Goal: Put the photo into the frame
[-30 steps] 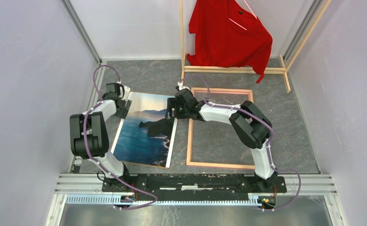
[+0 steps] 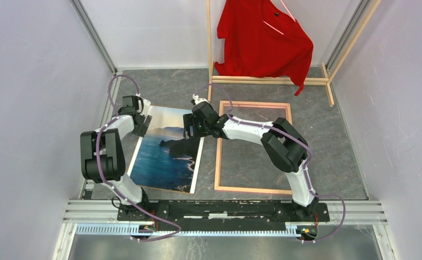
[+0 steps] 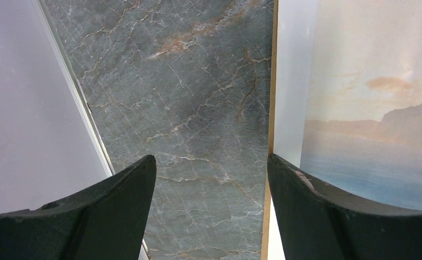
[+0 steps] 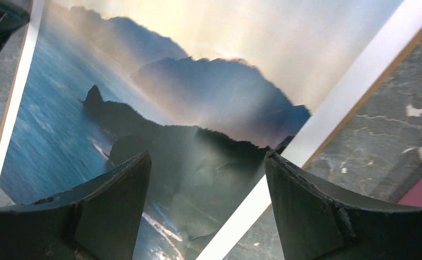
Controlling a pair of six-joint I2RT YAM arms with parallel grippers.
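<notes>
The photo (image 2: 162,162), a seascape with white borders, lies flat on the grey floor at the left of the top view. To its right lies the empty wooden frame (image 2: 218,162), partly covered by the right arm. My left gripper stands open at the photo's upper left edge, one finger (image 3: 300,189) at the white border (image 3: 292,81) and the other over bare floor. Over the photo's right edge, my right gripper is open too, its right finger at the white border (image 4: 355,81) and its left finger above the picture. Nothing is held.
A red shirt (image 2: 265,43) hangs on a wooden rack (image 2: 268,80) at the back. Bare floor (image 2: 322,141) shows right of the frame. The side wall (image 3: 30,108) is close to the left gripper.
My right gripper has moved left, from beside the photo's right edge to over it. The left arm, photo and wooden frame look unmoved.
</notes>
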